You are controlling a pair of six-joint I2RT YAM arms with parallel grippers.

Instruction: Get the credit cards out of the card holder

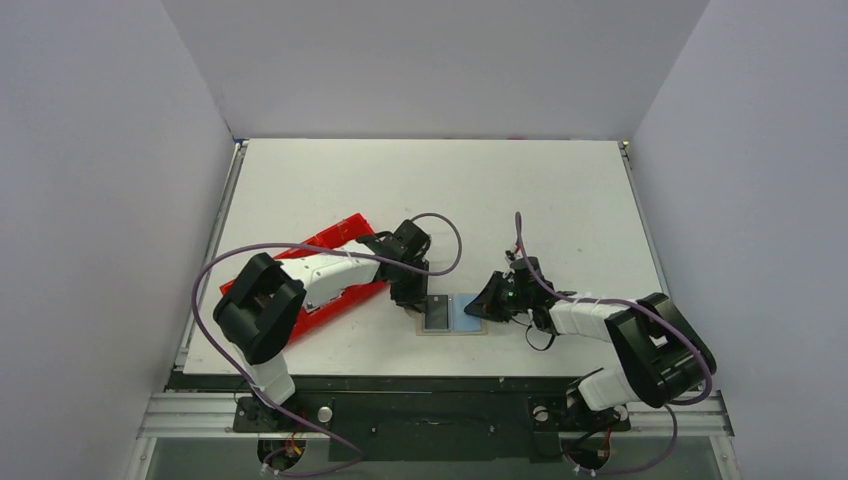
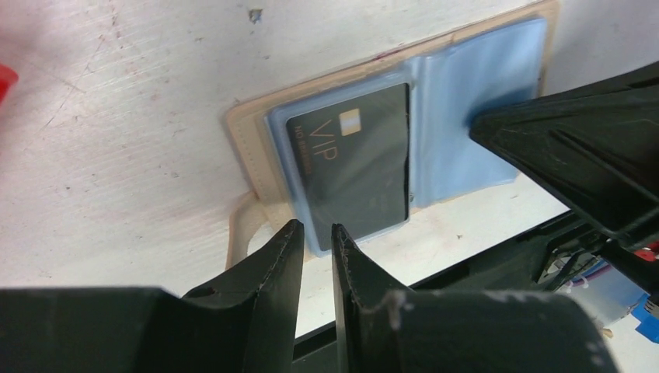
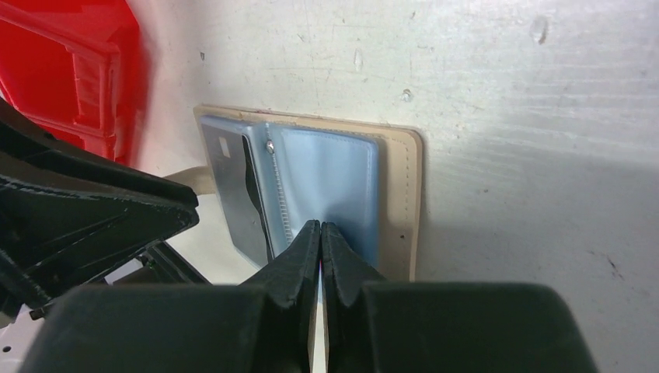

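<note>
The card holder (image 2: 250, 149) lies opened out near the table's front, tan at its edges with light blue inside. A black card (image 2: 365, 175) marked VIP fills its left half. Its right half is a blue panel (image 3: 322, 179). A tan strap (image 2: 245, 229) curls from the holder's left edge and passes behind a finger of my left gripper. That gripper is shut at the holder's left side; I see no card between its fingers. My right gripper is shut, its tips over or against the blue panel, with nothing visible between them.
A red tray (image 1: 325, 312) lies to the left, partly under my left arm. Behind the holder, the white table (image 1: 470, 190) is wide and clear. Purple cables (image 1: 235, 252) loop along both arms.
</note>
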